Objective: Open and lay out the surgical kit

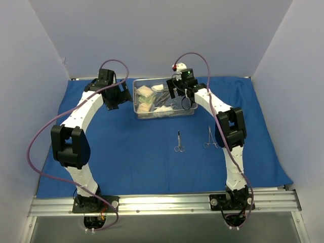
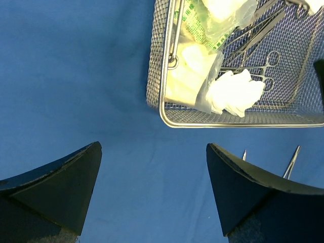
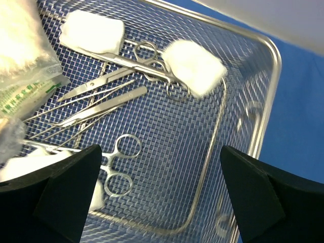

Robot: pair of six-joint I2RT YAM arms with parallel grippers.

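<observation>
A wire mesh tray [image 1: 147,115] at the back holds bagged gauze [image 2: 190,71], white pads [image 3: 91,31], scissors [image 3: 121,167] and several slim steel instruments [image 3: 106,106]. My right gripper [image 1: 173,87] hangs open over the tray's right part; in its wrist view nothing is between the fingers. My left gripper [image 1: 119,91] stands open just left of the tray, over bare cloth, its fingers [image 2: 55,197] empty. Two instruments, scissors [image 1: 179,147] and a clamp [image 1: 210,142], lie on the blue cloth in front of the tray.
The blue cloth [image 1: 126,157] is clear at the front left and centre. Grey walls [image 1: 162,35] bound the area at back and sides, and a metal rail [image 1: 162,200] runs along the front.
</observation>
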